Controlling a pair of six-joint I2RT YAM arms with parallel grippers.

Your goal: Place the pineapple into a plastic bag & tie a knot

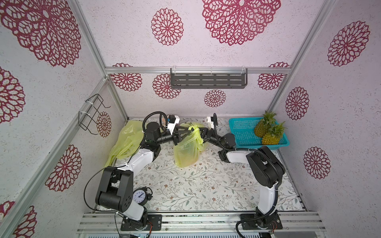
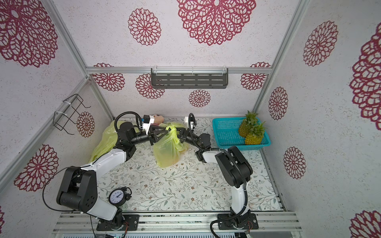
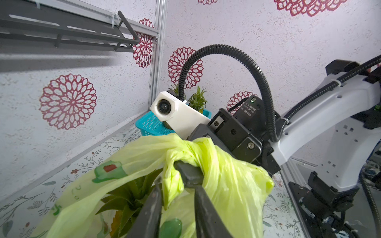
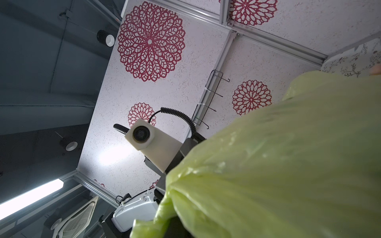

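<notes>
A yellow-green plastic bag [image 1: 188,152] stands mid-table. Through its side in the left wrist view show the leaves of a pineapple [image 3: 126,200]. My right gripper [image 1: 201,132] is shut, its dark fingers [image 3: 189,173] wrapped by the bag's twisted neck. Facing it from the left, my left gripper is part open, and a hanging strand of the bag lies in front of or between its fingertips; whether they touch is unclear. In the right wrist view the bag [image 4: 277,166] hides the right fingers.
A turquoise basket [image 1: 242,132] with two pineapples [image 1: 271,134] stands at the back right. Another yellow bag [image 1: 129,138] lies at the left wall. A clock [image 1: 139,196] sits front left. The front middle table is clear.
</notes>
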